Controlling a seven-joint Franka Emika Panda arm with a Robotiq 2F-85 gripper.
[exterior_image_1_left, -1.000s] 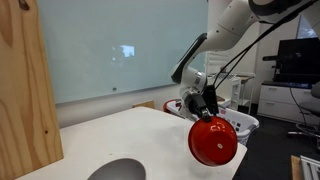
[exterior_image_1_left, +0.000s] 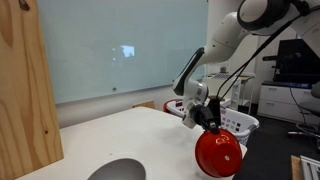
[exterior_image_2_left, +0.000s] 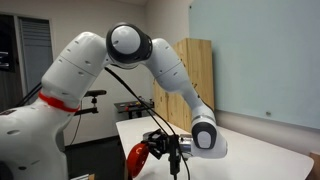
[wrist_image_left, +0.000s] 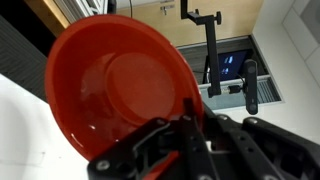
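A round red bowl (exterior_image_1_left: 218, 154) hangs tilted on its side over the near right part of the white table, its broad face toward exterior view 1. My gripper (exterior_image_1_left: 210, 127) is shut on the upper edge of this bowl. From the other side, the red bowl (exterior_image_2_left: 137, 159) shows as a narrow shape beside the dark fingers. In the wrist view the red bowl (wrist_image_left: 120, 80) fills much of the left and middle, and the black gripper parts (wrist_image_left: 215, 150) overlap its lower right edge. Just where the fingertips meet the rim is hard to make out.
A grey bowl (exterior_image_1_left: 118, 170) lies on the white table (exterior_image_1_left: 110, 138) at the near left, partly cut off by the frame. Behind my gripper, at the right, stands a white basket (exterior_image_1_left: 238, 122). The middle of the table is clear.
The gripper and red bowl have come down and slightly to the right in exterior view 1. The bowl has stayed in the gripper; the grey bowl has not moved.
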